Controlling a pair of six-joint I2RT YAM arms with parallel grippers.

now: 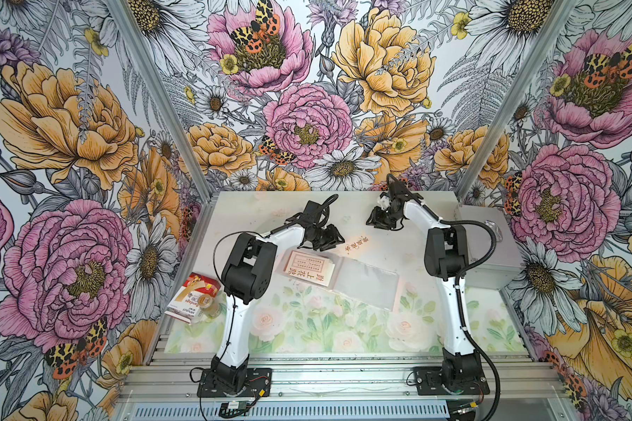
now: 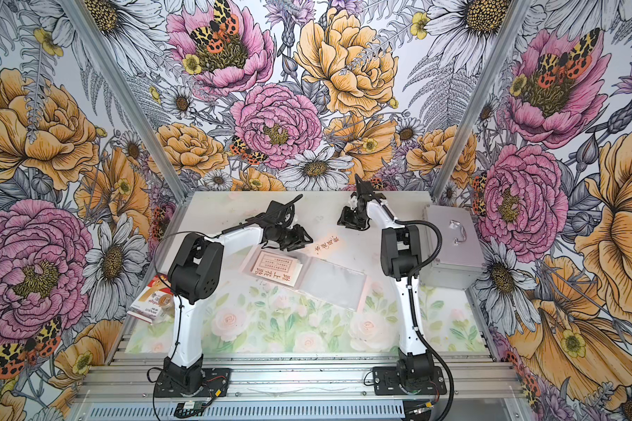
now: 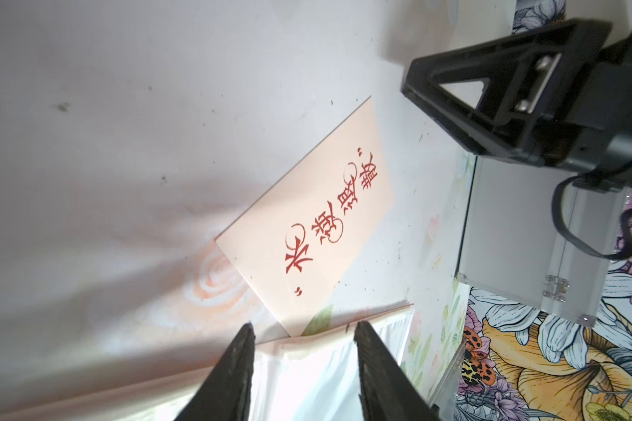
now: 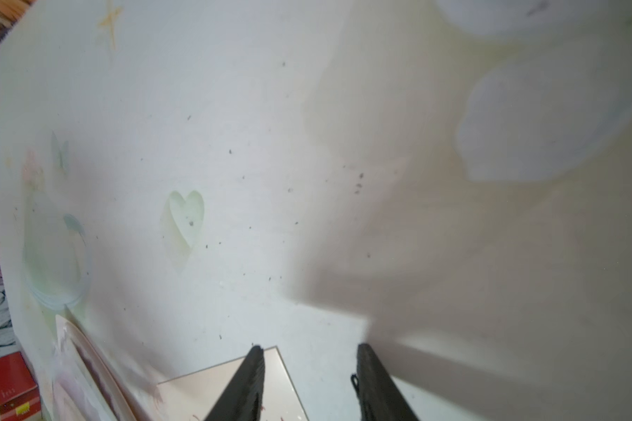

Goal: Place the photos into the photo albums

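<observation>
A pale pink photo card with red calligraphy lies flat on the table behind the open photo album, whose left side holds a printed card and whose right side is a clear sleeve. My left gripper is over the album's back edge, close to the card, fingers apart with nothing between them. My right gripper is low over the table behind and right of the card, fingers apart and empty; a corner of the card shows below it in the right wrist view.
A red and white package lies at the table's left. A metal box with a handle stands at the right edge. The table's flowered front is clear between the two arm bases.
</observation>
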